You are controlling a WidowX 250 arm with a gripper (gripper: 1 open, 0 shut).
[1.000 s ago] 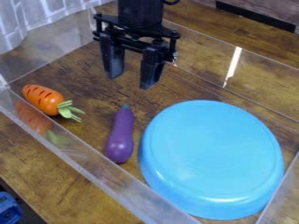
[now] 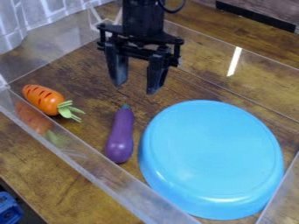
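My black gripper (image 2: 135, 72) hangs open in the upper middle of the view, its two fingers apart with nothing seen between them. Below it a purple eggplant toy (image 2: 119, 135) lies on the wooden floor. An orange carrot toy (image 2: 45, 99) with a green top lies at the left, and a large blue round object (image 2: 211, 159), like an upturned plate or lid, fills the lower right.
Clear walls (image 2: 111, 179) surround the wooden work area. The floor behind the blue object is bare. A small blue item (image 2: 7, 210) sits outside at the lower left.
The gripper has shifted slightly, its fingers appearing a little lower and tilted differently. The toys and the blue object have not moved.
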